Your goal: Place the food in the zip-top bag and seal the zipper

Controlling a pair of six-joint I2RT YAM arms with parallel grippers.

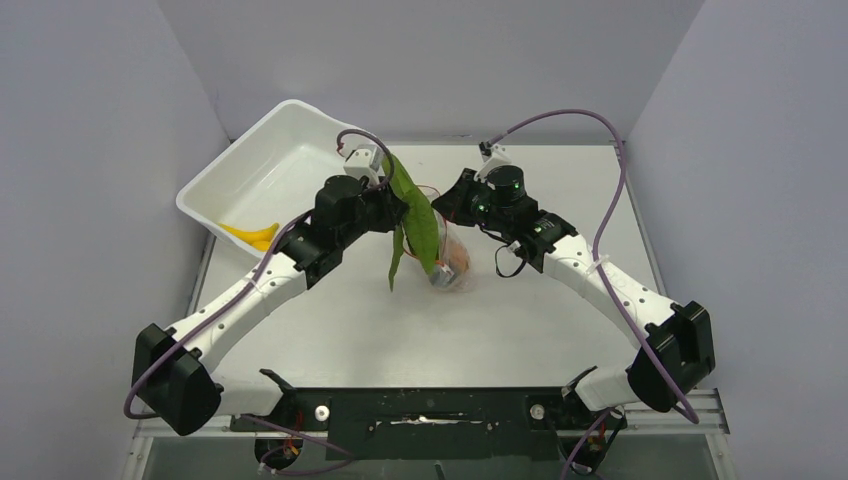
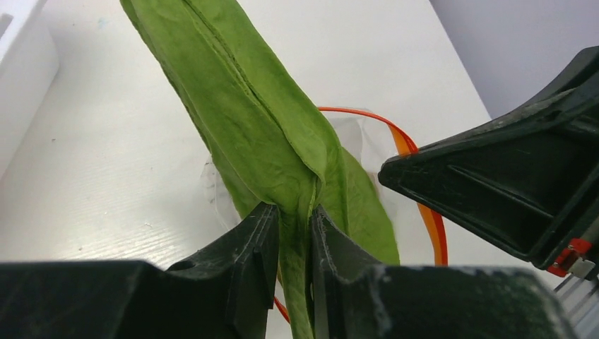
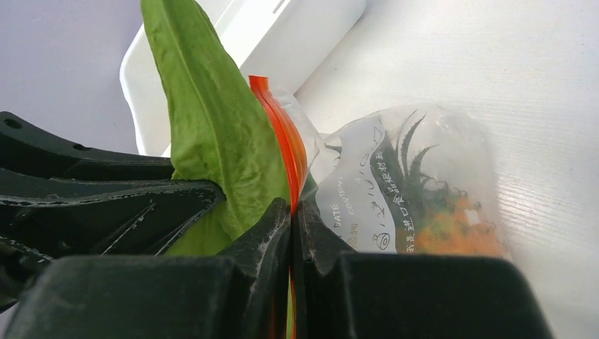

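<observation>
A long green leafy vegetable (image 2: pixel 254 120) is pinched in my left gripper, which is shut on it. From the top it hangs over the bag's mouth, one leaf tip dangling to the left, outside the rim. My right gripper is shut on the orange-red zipper edge (image 3: pixel 282 131) of the clear zip top bag (image 3: pixel 424 176). The bag's mouth gapes, its orange rim curving around part of the leaf in the left wrist view. On the bag something orange (image 1: pixel 459 258) shows, part of a printed pineapple-like picture. How deep the leaf reaches into the bag is hidden.
A white bin (image 1: pixel 290 110) stands at the back left, with yellow banana-like food (image 1: pixel 255 236) in its near corner. Both gripper tips are close together over the bag. The table (image 1: pixel 400 345) in front and to the right is clear.
</observation>
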